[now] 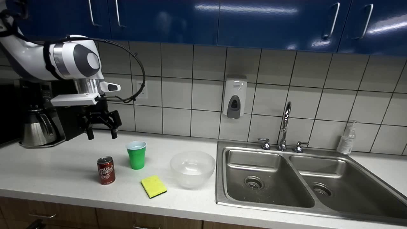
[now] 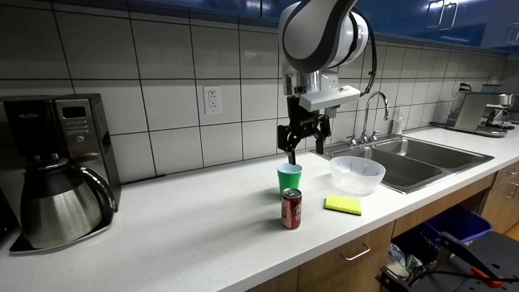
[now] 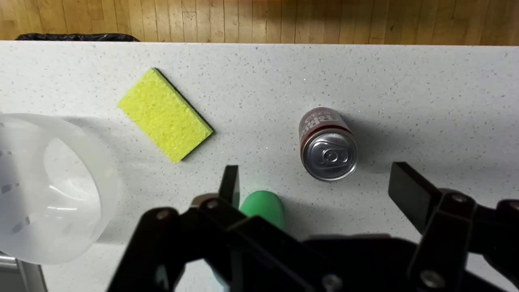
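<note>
My gripper (image 1: 102, 135) hangs open above the counter, with nothing between its fingers. In the wrist view, a red Dr Pepper can (image 3: 329, 155) stands upright beyond the gap between the fingertips. The green cup (image 1: 137, 157) stands upright behind and to the right of the can in exterior view 1; the left finger and gripper body partly cover it in the wrist view. A yellow sponge (image 1: 153, 186) with a dark underside lies flat near the front. To its right is a clear frosted bowl (image 1: 192, 171), which looks empty.
A double sink (image 1: 253, 182) with a faucet (image 1: 284, 126) lies right of the bowl. The coffee maker (image 2: 63, 194) stands at the counter's left end. Between it and the can, the counter (image 2: 185, 219) is bare. Blue cabinets (image 1: 164, 23) hang above.
</note>
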